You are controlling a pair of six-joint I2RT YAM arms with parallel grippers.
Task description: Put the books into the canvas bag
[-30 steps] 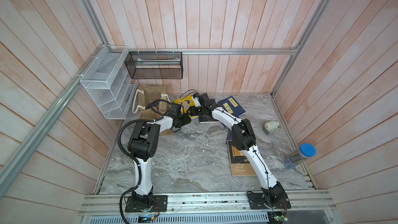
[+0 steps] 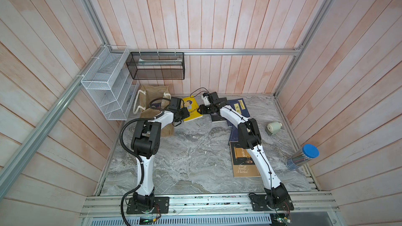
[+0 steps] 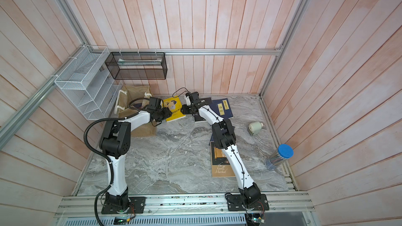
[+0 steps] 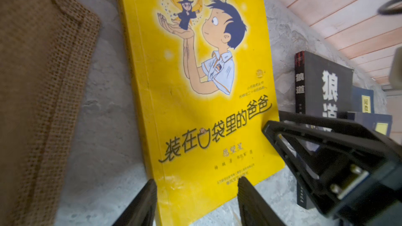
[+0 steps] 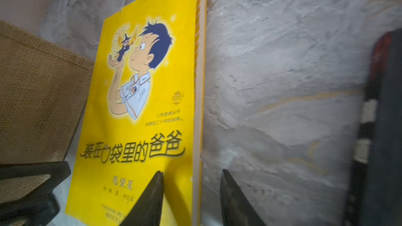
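A yellow book point(image 2: 192, 106) with a cartoon boy lies flat beside the canvas bag point(image 2: 146, 96). My left gripper stands open above the book's near end, its fingers near the two long edges. From the right, my right gripper reaches the book's right edge. Its fingers are apart, one over the cover and the other off the right side; contact is unclear. A black book point(image 4: 326, 83) lies to the right. Beyond it is a blue book point(image 2: 239, 106), partly covered by the right arm. Something dark shows inside the bag.
A brown book, The Scroll Marked point(image 2: 245, 169), lies near the front beside the right forearm. A blue-lidded jar point(image 2: 303, 157) and a pale green object point(image 2: 274, 127) stand at the right. White wire shelves point(image 2: 111, 85) rise behind the bag. The front middle table is clear.
The yellow, black and blue books are further right and turned slightly compared with about a second ago, and the right gripper is further right too. Over the last second both grippers have moved a little apart.
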